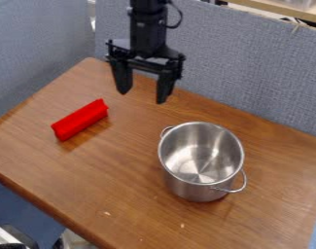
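My black gripper (143,82) hangs open over the back of the wooden table, its two fingers pointing down and wide apart with nothing between them. Below and to its left, a long red block lies on its side on the table. To the lower right of the gripper, a steel pot (199,154) with wire handles stands upright.
The wooden table (115,192) has free room at the front and centre. Grey padded walls (258,73) bound it at the back and left. A light wooden shelf edge shows at the top right.
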